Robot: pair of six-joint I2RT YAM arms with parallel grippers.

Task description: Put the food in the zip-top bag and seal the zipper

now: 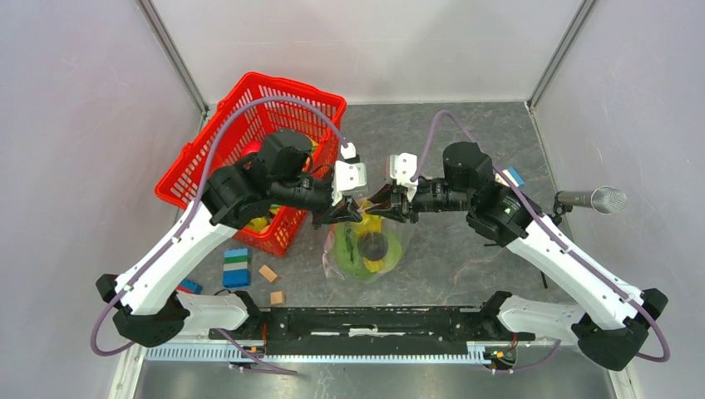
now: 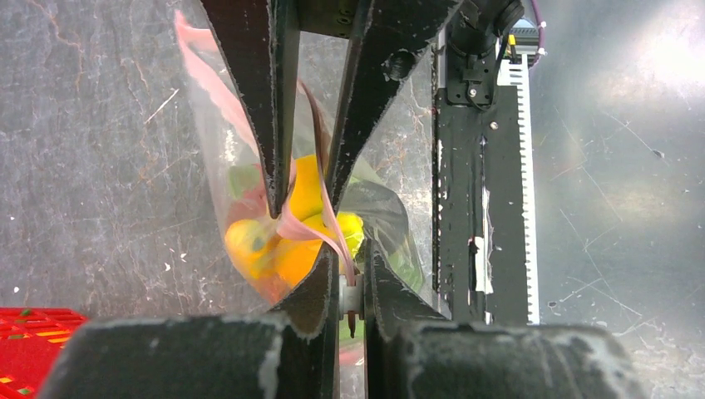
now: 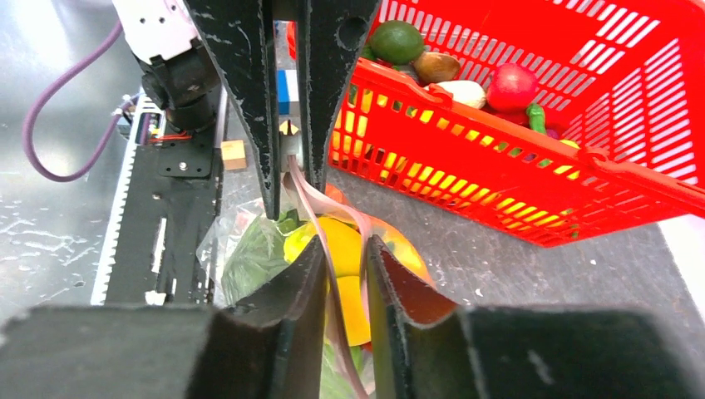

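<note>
The clear zip top bag (image 1: pixel 364 258) stands on the table between both arms, with yellow, orange and green food (image 2: pixel 305 187) inside. Its pinkish zipper edge (image 2: pixel 293 226) runs between the two grippers. My left gripper is shut on a small grey zipper slider (image 2: pixel 350 298) on that edge. My right gripper is part open, its fingers (image 3: pixel 384 287) on either side of the bag's rim; the two zipper strips lie loose and apart between them. In the top view the arms hide most of the bag's mouth.
A red basket (image 1: pixel 288 226) with more food stands at the left, close beside the left arm. Blue blocks (image 1: pixel 236 275) and small wooden blocks (image 1: pixel 277 298) lie front left. A microphone (image 1: pixel 607 199) juts in at the right. Table right of the bag is mostly clear.
</note>
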